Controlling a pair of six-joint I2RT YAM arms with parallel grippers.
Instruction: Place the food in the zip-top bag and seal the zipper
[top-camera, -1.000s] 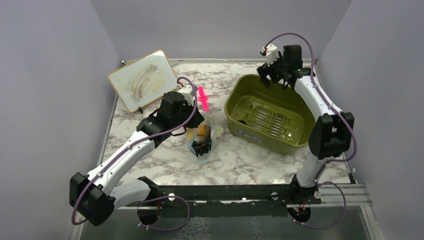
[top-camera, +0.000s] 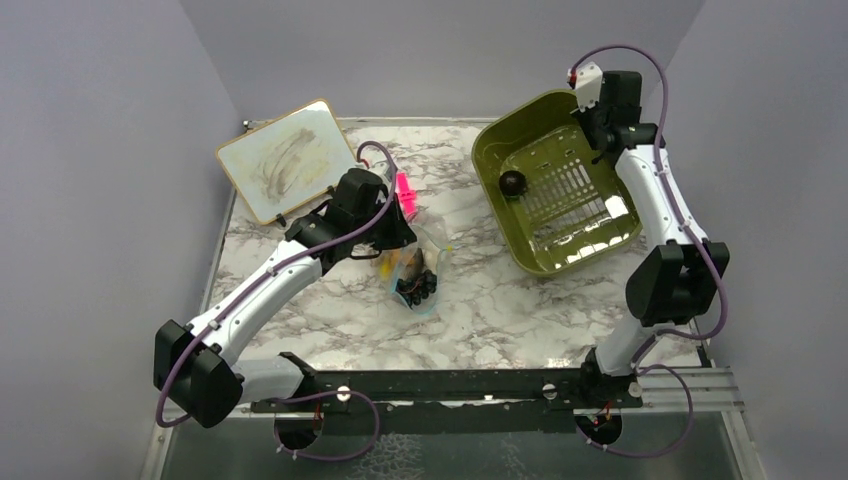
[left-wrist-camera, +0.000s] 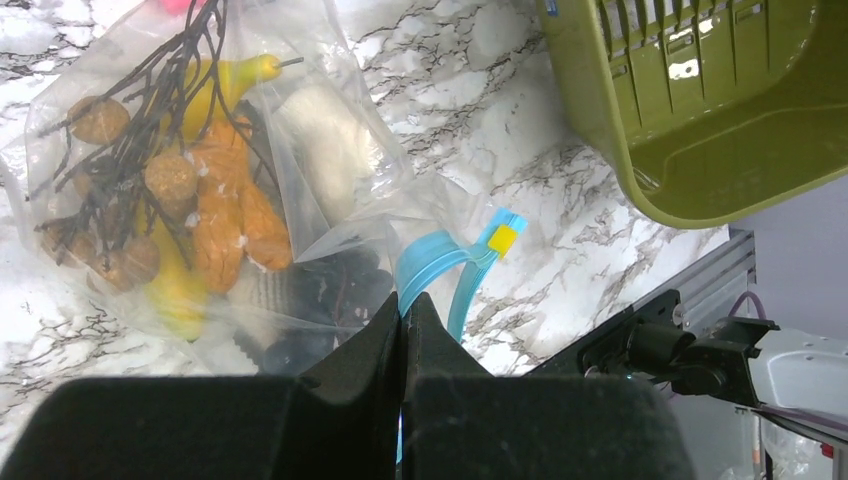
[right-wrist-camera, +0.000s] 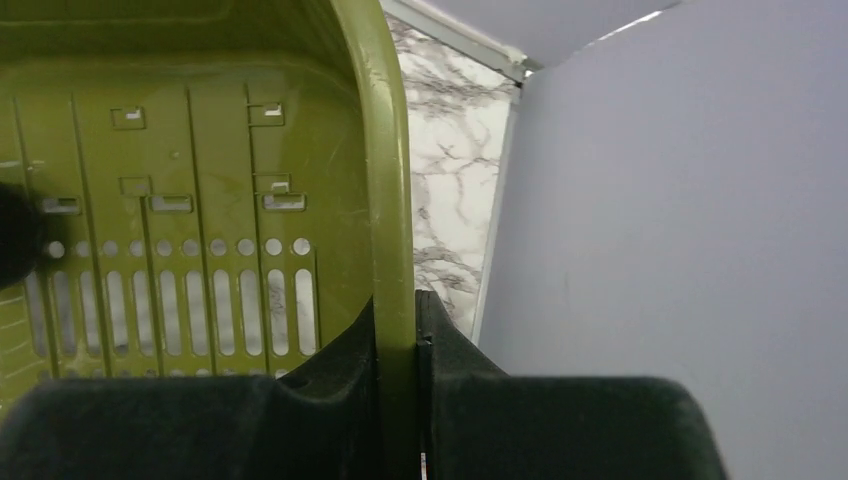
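The clear zip top bag (top-camera: 436, 262) lies on the marbled table with its blue zip mouth (left-wrist-camera: 440, 262) gaping in the left wrist view. Inside are yellow gourds (left-wrist-camera: 236, 82), orange pieces (left-wrist-camera: 222, 195), brown nuts (left-wrist-camera: 100, 122) and dark, blurred food seen through the plastic. My left gripper is shut on the blue edge of the bag. My right gripper is shut on the rim of the green basket (right-wrist-camera: 392, 200), one finger on either side. A dark round item (top-camera: 512, 183) sits inside the basket, towards its left wall.
A framed whiteboard (top-camera: 285, 160) leans at the back left. A pink object (top-camera: 405, 193) lies just behind the bag. Bare table stretches in front of the basket and bag. The grey wall stands close to the right arm.
My right gripper has closed on the basket's rim and moved right and back; the basket has tipped and shifted with it. My left gripper moved slightly right, with the bag's edge.
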